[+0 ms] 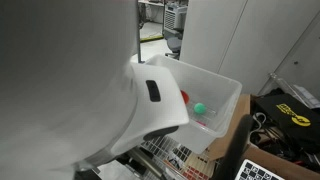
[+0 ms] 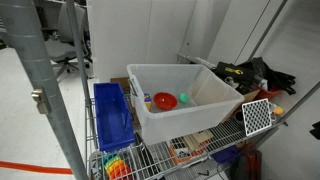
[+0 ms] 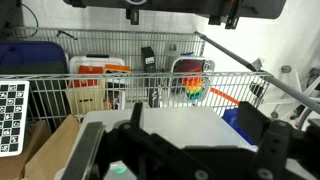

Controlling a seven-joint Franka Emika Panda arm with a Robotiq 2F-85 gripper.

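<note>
In the wrist view my gripper stands open, its two dark fingers (image 3: 119, 130) well apart with nothing seen between them. A pale, flat surface fills the space behind it, probably part of the white bin (image 2: 190, 122). Inside that bin, in exterior view 2, lie a red bowl (image 2: 165, 101) and a small green round thing (image 2: 183, 98). Exterior view 1 also shows the green thing (image 1: 199, 108), with the red bowl (image 1: 185, 97) partly hidden by the large white arm (image 1: 70, 80). The gripper cannot be made out clearly in either exterior view.
The bin stands on a wire rack (image 2: 150, 160). A blue tray (image 2: 112, 117) is on its left, and a rainbow-coloured object (image 2: 117, 167) sits lower down. On the right are a checkered board (image 2: 257, 116) and a box with dark items (image 1: 290, 120).
</note>
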